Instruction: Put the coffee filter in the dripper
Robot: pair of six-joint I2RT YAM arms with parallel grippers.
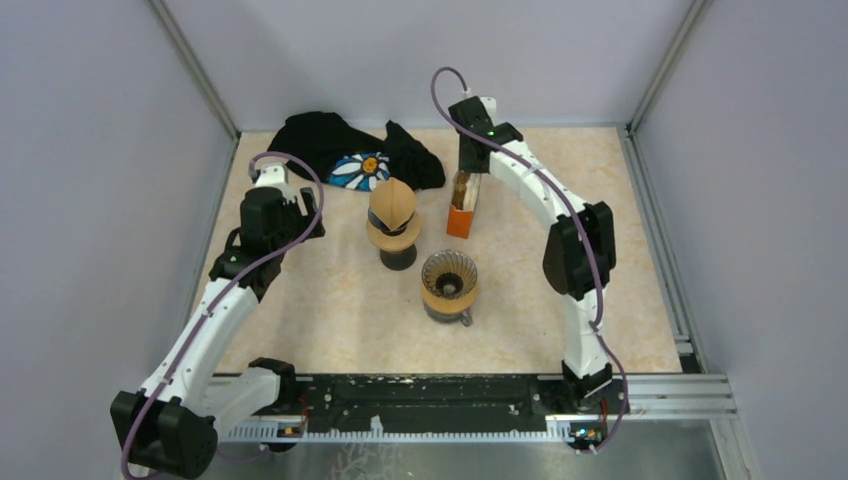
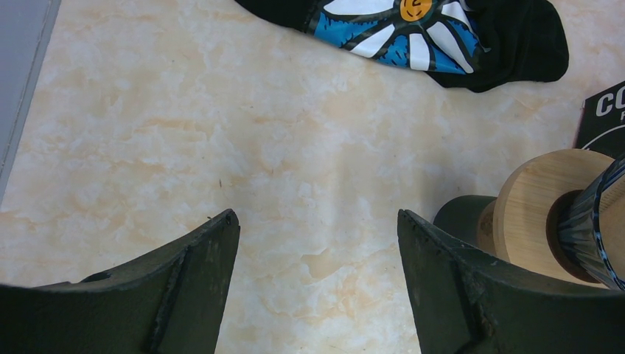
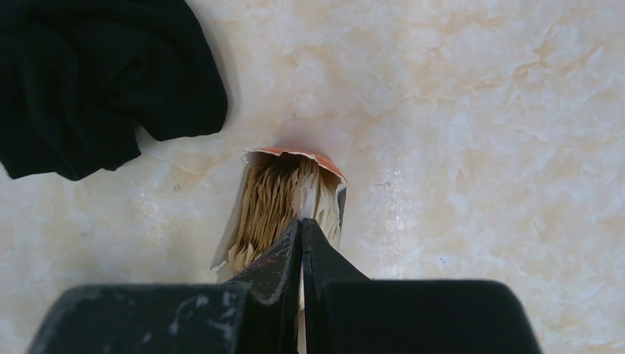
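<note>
An orange box [image 1: 459, 222] of coffee filters stands open at the table's upper middle. Brown filters [image 3: 267, 203] fill its left part and white filters [image 3: 324, 203] its right. My right gripper is over the box, its tips pressed together with no filter visible between them. The lower part of the opening is hidden behind its fingers. A clear ribbed dripper [image 1: 449, 272], empty inside, sits on a wood-collared carafe [image 1: 448, 310]. My left gripper is open over bare table, nothing between its fingers.
Left of the box, a second dripper with a brown filter [image 1: 392, 202] in it sits on a dark stand [image 1: 398, 259] with a wooden ring. Black cloth [image 1: 320, 135] with a flower print lies at the back. Table on the right is clear.
</note>
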